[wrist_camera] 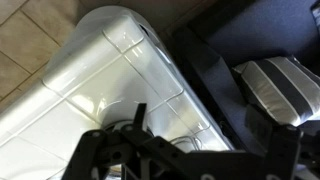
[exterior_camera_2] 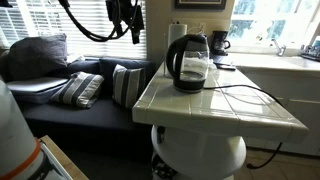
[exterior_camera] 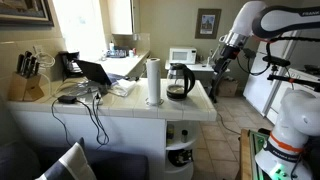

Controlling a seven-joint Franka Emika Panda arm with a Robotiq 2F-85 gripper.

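A black-and-glass kettle point(exterior_camera: 180, 83) stands upright on the white tiled counter point(exterior_camera: 135, 106). In exterior view 2, the kettle point(exterior_camera_2: 188, 65) is near the counter's point(exterior_camera_2: 225, 105) left side, its black handle facing left. High above the floor, off the counter's right end in exterior view 1, hangs my gripper point(exterior_camera: 221, 61). It is apart from the kettle. The wrist view looks down on the counter's corner and edge; there my gripper is open, with nothing between its fingers. Round shapes behind the gripper are partly hidden and hard to identify.
A paper towel roll point(exterior_camera: 153, 82) stands beside the kettle. Farther along are a laptop point(exterior_camera: 95, 74), loose cables point(exterior_camera: 97, 118) and a knife block point(exterior_camera: 32, 86). A sofa with striped cushions point(exterior_camera_2: 127, 86) lies beyond the counter's edge. The counter's near right is mostly clear.
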